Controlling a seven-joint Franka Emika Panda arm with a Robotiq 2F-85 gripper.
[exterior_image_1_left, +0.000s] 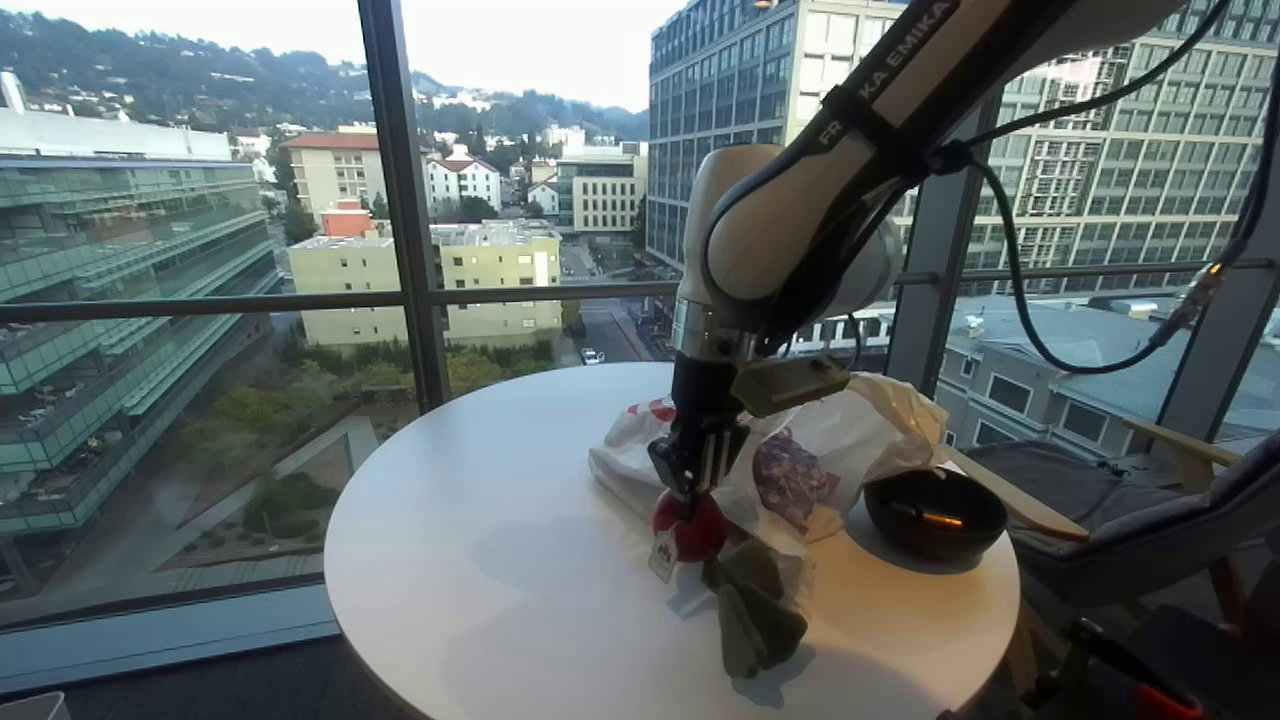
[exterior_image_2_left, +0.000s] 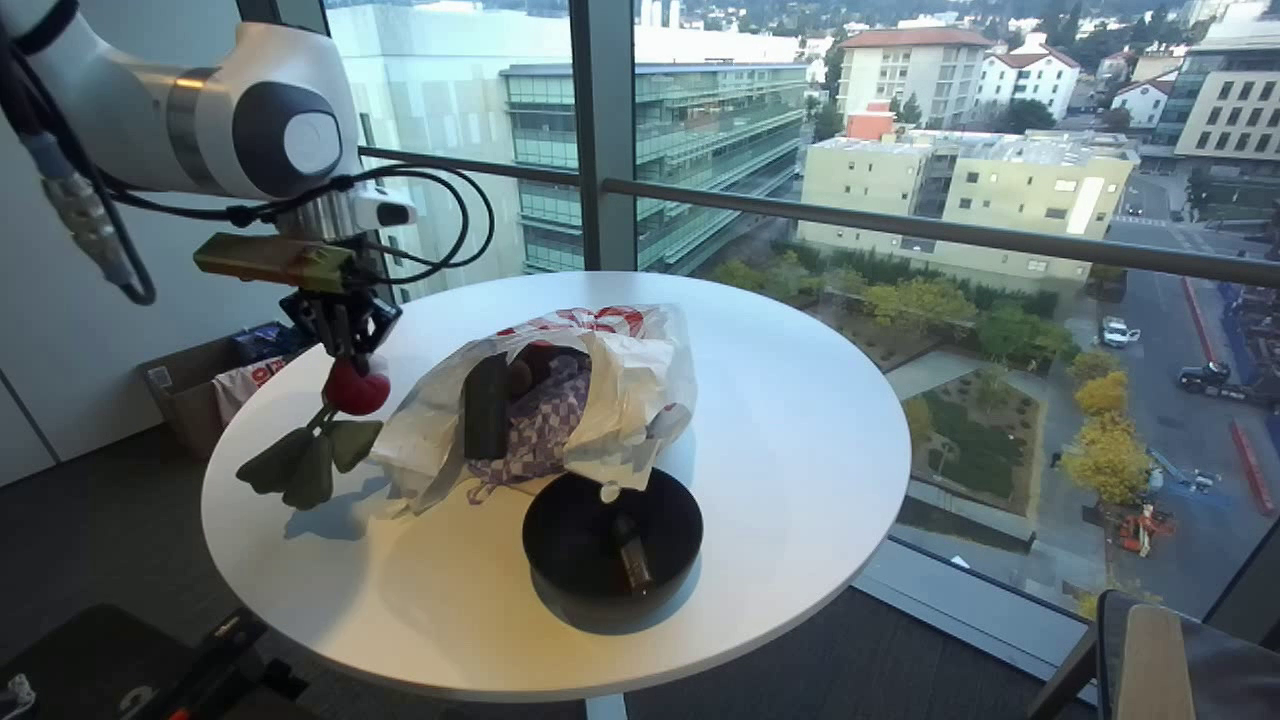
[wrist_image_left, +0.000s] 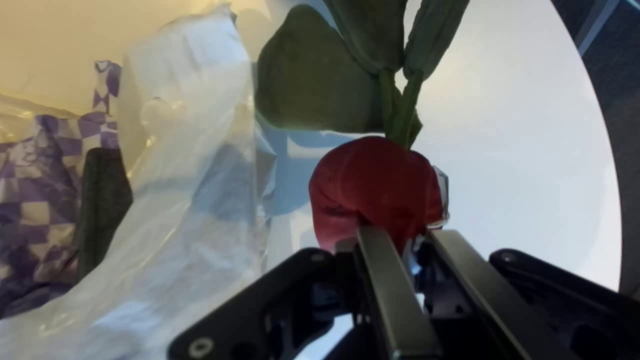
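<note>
My gripper is shut on a red plush piece (wrist_image_left: 384, 183) with green stems and broad green leaves (wrist_image_left: 324, 78), like a soft radish or beet. In exterior view 1 the red body (exterior_image_1_left: 690, 528) hangs from my fingers with its leaves (exterior_image_1_left: 756, 612) reaching toward the table's front. A small white tag (exterior_image_1_left: 662, 554) dangles from its side. From the other side, in exterior view 2, the plush (exterior_image_2_left: 356, 386) is held above the table near its left edge, leaves lowest, with a shadow beneath. It is clear of the plastic bag in that view.
A white plastic bag (exterior_image_2_left: 654, 360) lies open mid-table, holding a purple-checked cloth (exterior_image_2_left: 554, 414) and a dark item (exterior_image_2_left: 486, 406). Next to it stands a black bowl (exterior_image_2_left: 614, 546) with a small object inside. Bare white tabletop (exterior_image_1_left: 468, 564) stretches on the left in exterior view 1.
</note>
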